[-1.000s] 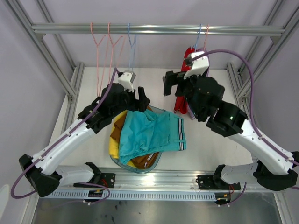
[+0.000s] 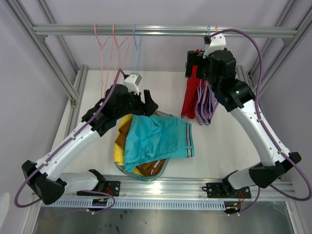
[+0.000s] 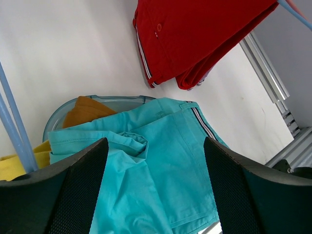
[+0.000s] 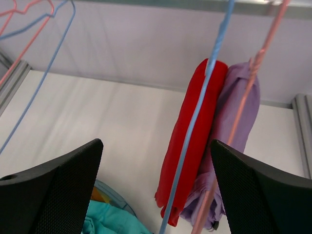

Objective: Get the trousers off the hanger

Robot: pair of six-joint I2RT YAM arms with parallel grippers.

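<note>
Red trousers (image 2: 190,92) and purple ones (image 2: 207,102) hang at the right of the rail. My right gripper (image 2: 191,63) is up at their hangers, open; in the right wrist view a blue hanger (image 4: 192,122) and a pink one (image 4: 239,112) run between its fingers, which are apart from them. My left gripper (image 2: 146,102) is open over the piled clothes, nothing held; in the left wrist view the red trousers (image 3: 190,34) are above and beyond it.
A basket (image 2: 145,178) holds turquoise (image 2: 163,136), yellow and brown clothes below. Empty pink and blue hangers hang at the left of the rail (image 2: 161,30). The floor at far right is mostly clear.
My right arm has moved up and toward the back, its gripper now higher at the hangers. The left gripper has shifted very slightly.
</note>
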